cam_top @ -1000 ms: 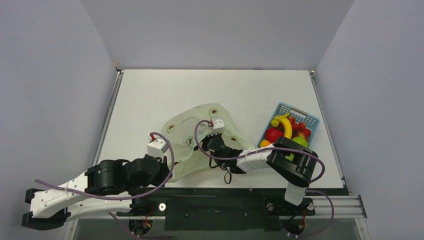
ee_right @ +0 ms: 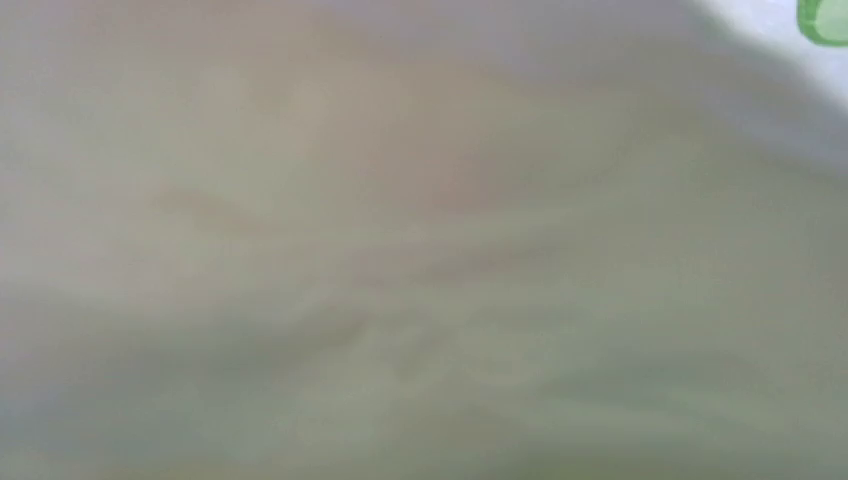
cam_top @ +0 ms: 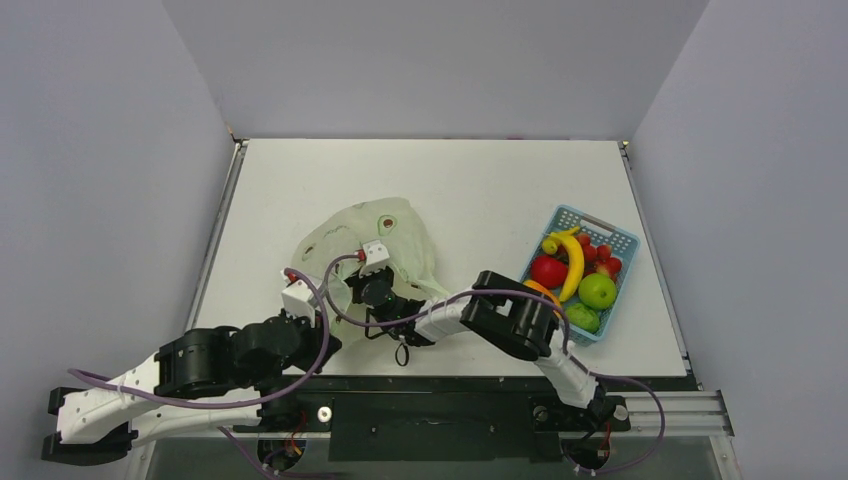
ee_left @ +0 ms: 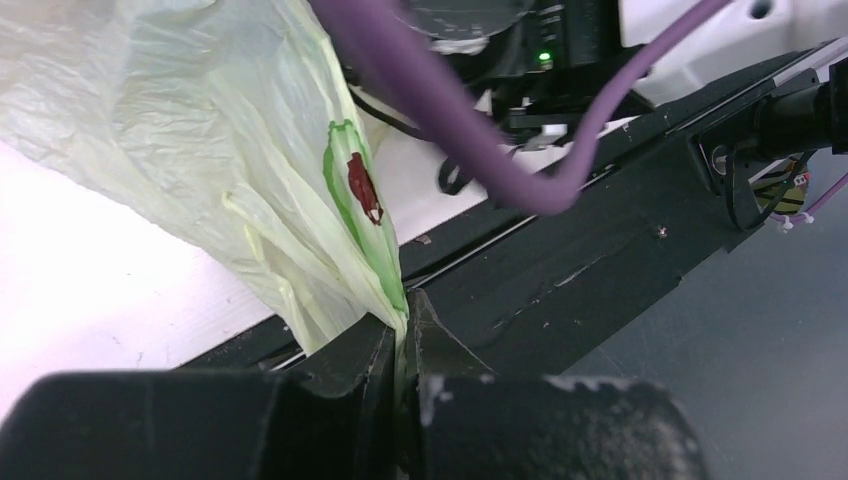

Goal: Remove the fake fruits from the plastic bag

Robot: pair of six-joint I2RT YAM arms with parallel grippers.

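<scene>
A pale green plastic bag [cam_top: 405, 235] with printed green and red spots lies spread over the left middle of the table. In the left wrist view the gathered edge of the bag [ee_left: 290, 215] runs down into my left gripper, which is shut on it. My right gripper [cam_top: 360, 285] is over the bag, among its folds; its fingers are hidden from above. Blurred pale plastic [ee_right: 420, 250] fills nearly all of the right wrist view, so no fingers show there. No fruit can be made out inside the bag.
A blue basket [cam_top: 625, 245] stands at the right, holding a yellow banana [cam_top: 573, 262], a red fruit [cam_top: 548, 270], a green apple [cam_top: 597, 291] and several other fruits. The back of the table [cam_top: 480, 170] is clear. My right arm crosses low in front of the basket.
My right gripper has moved left over the bag, closer to the left one. The bag has shifted and bunched leftward. The left gripper moved slightly left.
</scene>
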